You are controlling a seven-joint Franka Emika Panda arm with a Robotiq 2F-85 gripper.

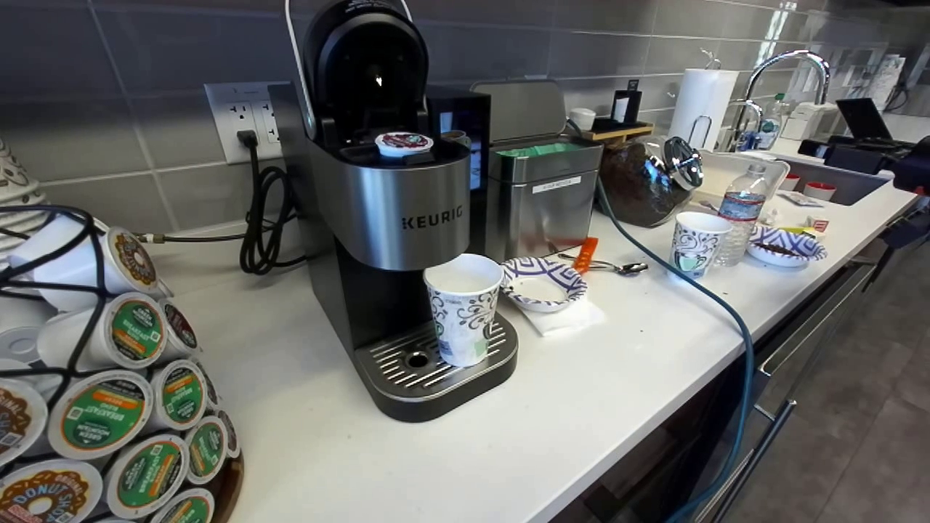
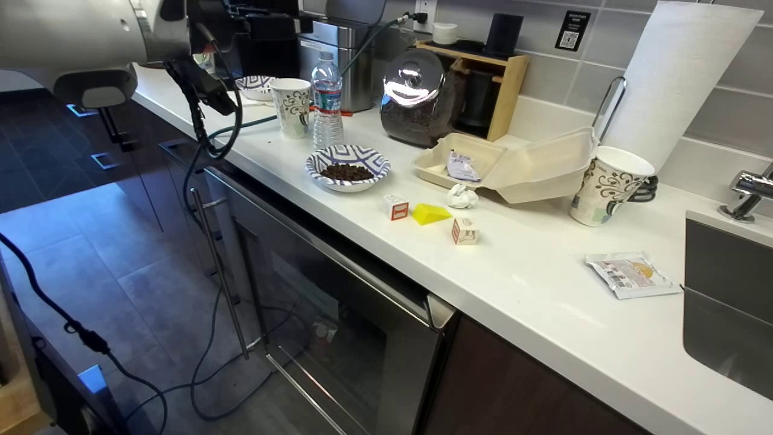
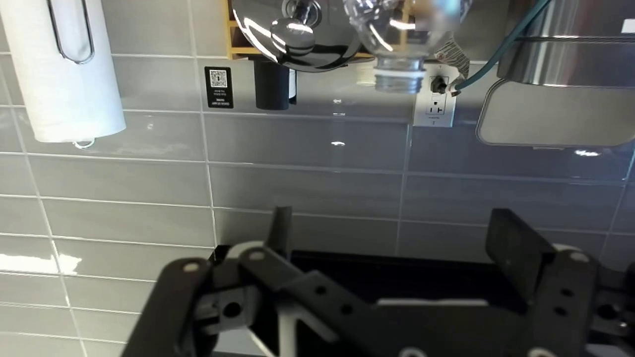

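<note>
My gripper is open in the wrist view, its fingers wide apart with nothing between them. Behind it is grey tile wall. In exterior view 2 the arm (image 2: pixel 94 36) hangs over the counter's front edge at upper left. A coffee maker (image 1: pixel 392 200) stands with its lid raised and a pod (image 1: pixel 403 144) in its top. On its drip tray is an upright patterned paper cup (image 1: pixel 462 314). Farther along are a second cup (image 2: pixel 291 109), a water bottle (image 2: pixel 327 101), and a patterned bowl (image 2: pixel 348 156) of dark brown bits.
Coffee pods (image 1: pixel 100 414) fill a wire rack at left. A steel bin (image 1: pixel 549 196), a glass jar (image 2: pixel 413 94) and an open takeout box (image 2: pixel 540 170) line the back. A green cable (image 1: pixel 741 340) crosses the counter. Bare counter lies in front of the coffee maker.
</note>
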